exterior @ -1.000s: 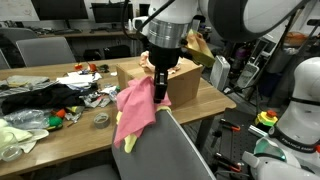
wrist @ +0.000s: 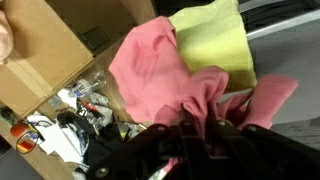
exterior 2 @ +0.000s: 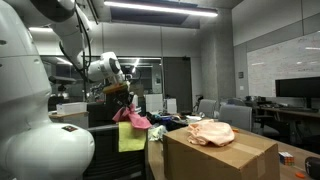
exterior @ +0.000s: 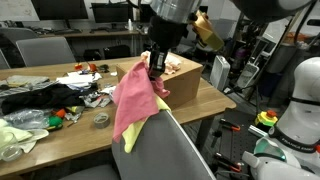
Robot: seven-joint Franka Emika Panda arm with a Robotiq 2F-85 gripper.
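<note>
A pink cloth hangs from my gripper, which is shut on its bunched upper part. In the wrist view, folds of the pink cloth rise to the dark fingers at the bottom. Below it, a yellow cloth lies draped over the back of a grey chair. In exterior view 2 the yellow cloth shows under the pink one. The lower end of the pink cloth overlaps the yellow cloth.
A cardboard box with a pinkish cloth on top stands on the table to the right. Dark clothes, a tape roll and small items cover the left side of the wooden table.
My gripper has risen slightly, drawing the pink cloth up with it. More of the yellow cloth shows below, and the pink cloth hangs more stretched.
</note>
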